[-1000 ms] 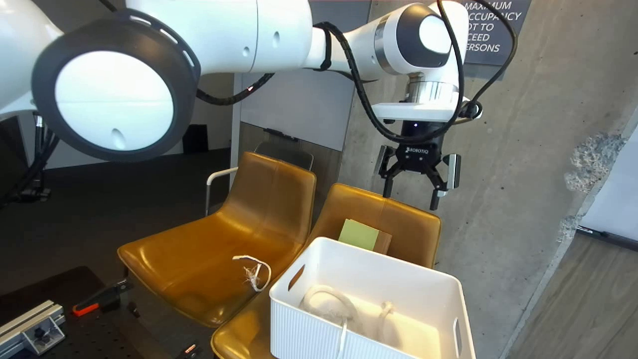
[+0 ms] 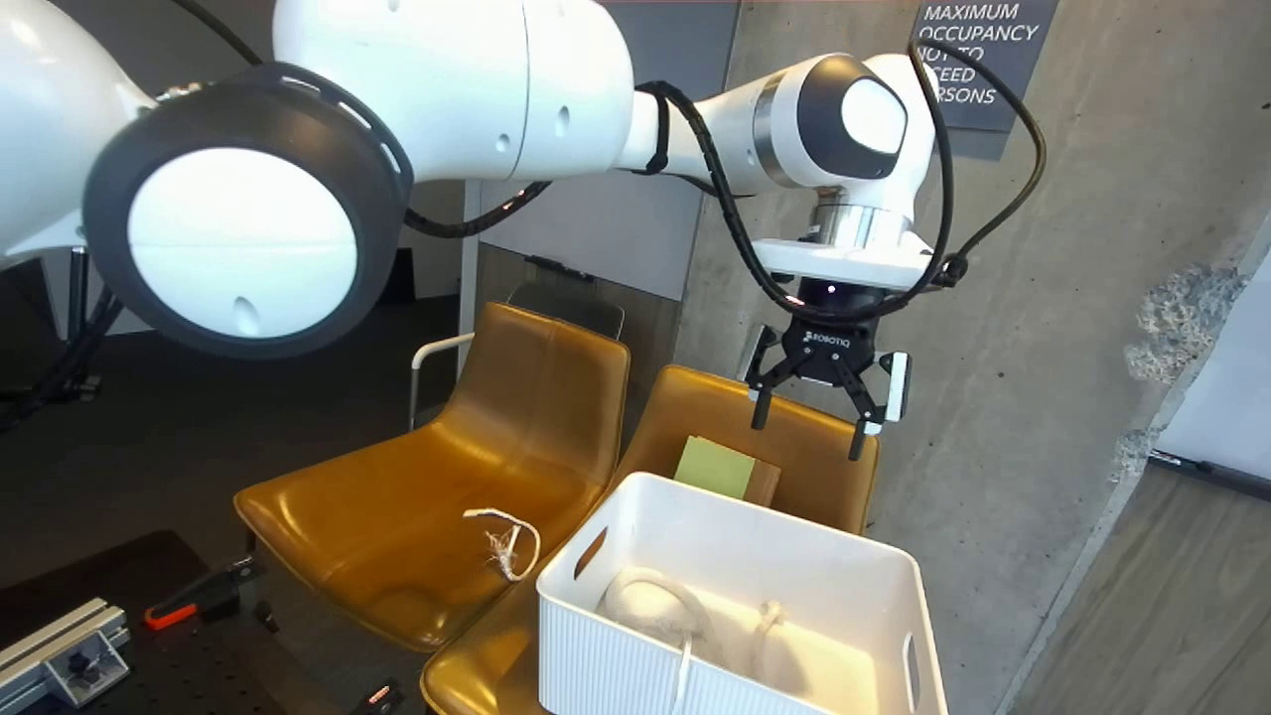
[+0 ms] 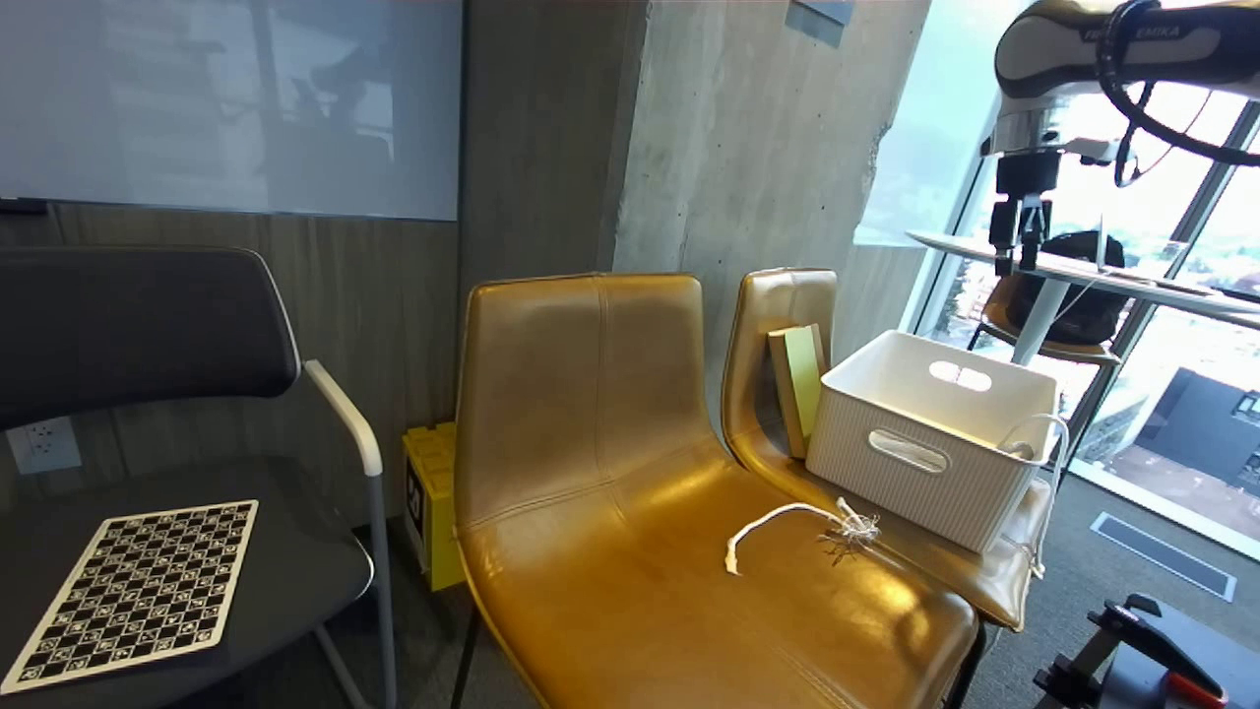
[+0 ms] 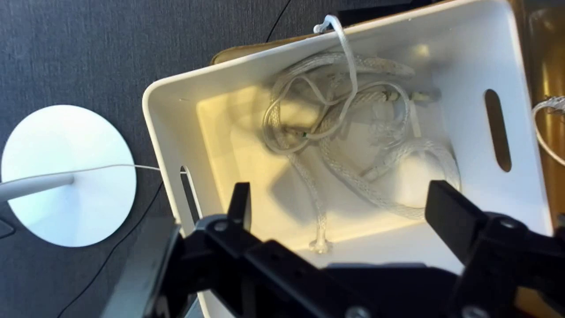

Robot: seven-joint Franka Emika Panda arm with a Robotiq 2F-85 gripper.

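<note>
A white ribbed bin stands on the right tan chair. Pale braided cables lie coiled on its floor, and one thin white cord hangs over its rim. Above the bin, well clear of it, is my gripper, pointing down with its fingers spread and nothing between them. In the wrist view the open gripper frames the lower part of the bin. A short frayed white cable rests apart on the left tan chair.
Green-and-brown boards lean against the right chair's back, behind the bin. A round white table base stands on the floor beside the bin. The concrete wall rises behind the arm. Clamps and a rail sit at lower left.
The gripper has come down and slightly left in the exterior view, still open. The bin, cables and chairs have stayed where they were.
</note>
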